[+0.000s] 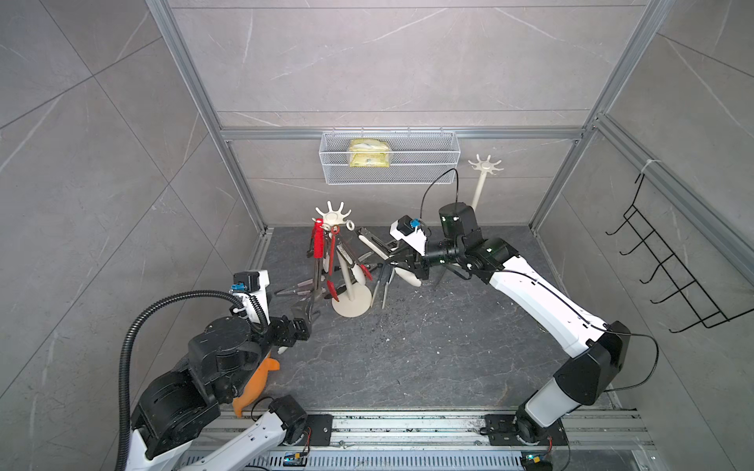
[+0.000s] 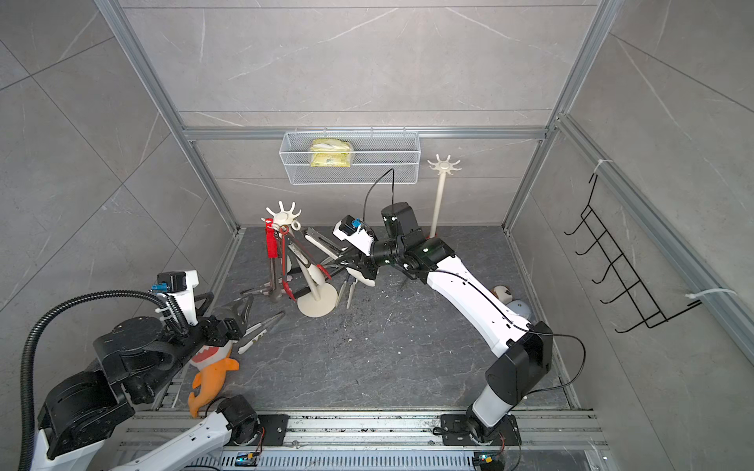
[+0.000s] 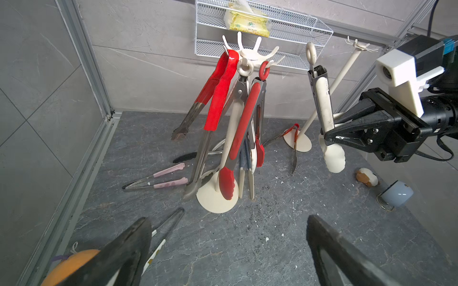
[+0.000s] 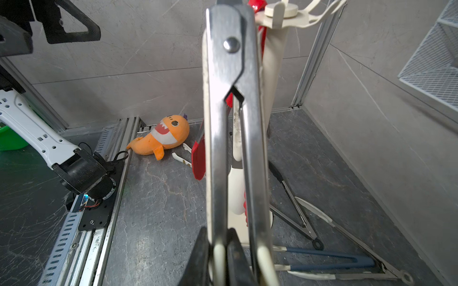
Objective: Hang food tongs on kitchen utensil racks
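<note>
My right gripper is shut on a pair of cream-handled tongs (image 3: pixel 325 102), held nearly upright with the ring up and the pale head down. The tongs' ring is apart from the near rack's hooks, to their right. That near utensil rack (image 3: pixel 242 55) is a cream stand. Red-handled tongs (image 3: pixel 221 90) and red-and-grey tongs (image 3: pixel 244 124) hang from it, among others. My left gripper stands open in front of the rack, nothing between its fingers. In the right wrist view the held tongs (image 4: pixel 220 119) hide much of the rack.
A second cream stand (image 2: pixel 441 184) stands at the back right with its hooks bare. Loose tongs (image 3: pixel 155 181) lie around the near rack's base. An orange toy (image 2: pixel 210 380) lies by the left arm. The front middle floor is clear.
</note>
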